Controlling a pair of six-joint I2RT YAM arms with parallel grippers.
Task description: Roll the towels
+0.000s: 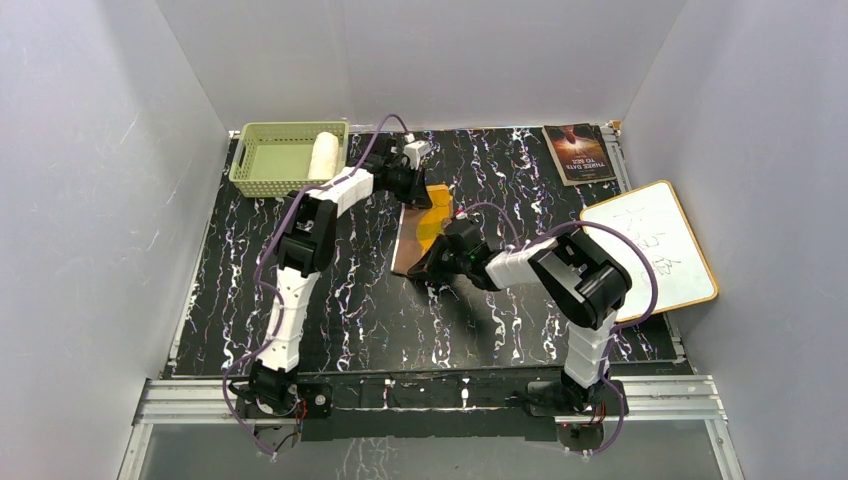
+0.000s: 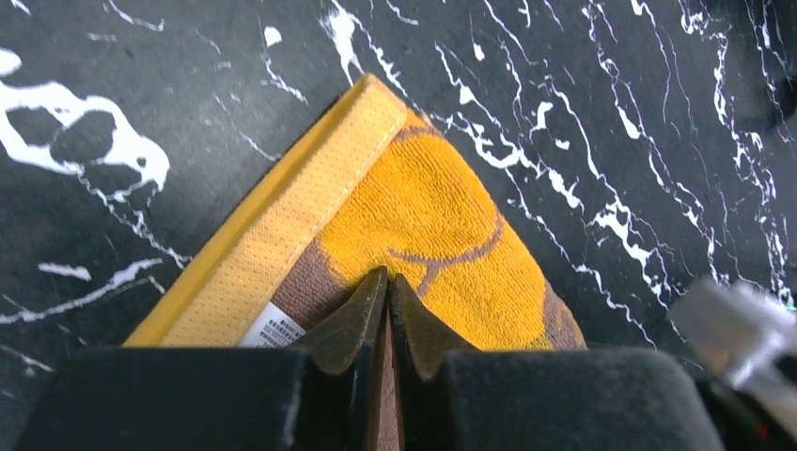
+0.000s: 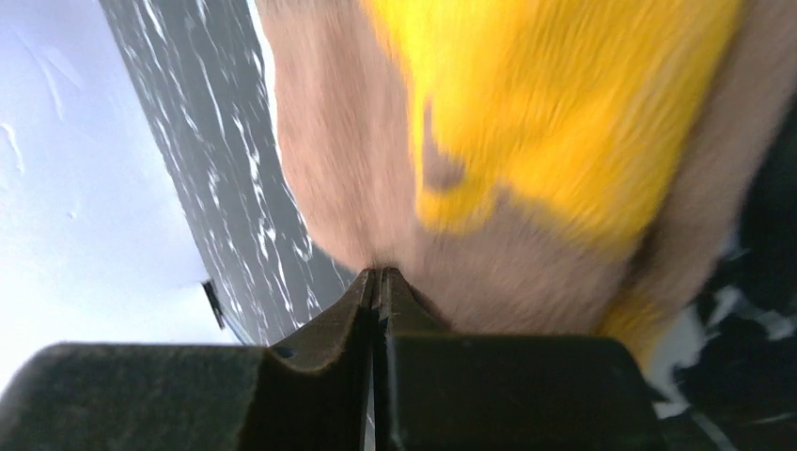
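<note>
A brown and yellow towel (image 1: 407, 240) lies folded on the dark marbled table, its long side running front to back in the top view. Over its back part, my left gripper (image 1: 424, 205) is shut; in the left wrist view the fingers (image 2: 357, 324) meet against the cloth, beside a folded yellow border and a white label (image 2: 272, 328). At the towel's front end my right gripper (image 1: 412, 275) is also shut. Its fingertips (image 3: 362, 291) touch the brown edge in the right wrist view, where blur hides whether any cloth is pinched.
A green basket (image 1: 270, 187) at the back left holds a rolled cream towel (image 1: 324, 155). A book (image 1: 580, 155) lies at the back right, and a whiteboard (image 1: 655, 240) rests on the right. The table's front left is clear.
</note>
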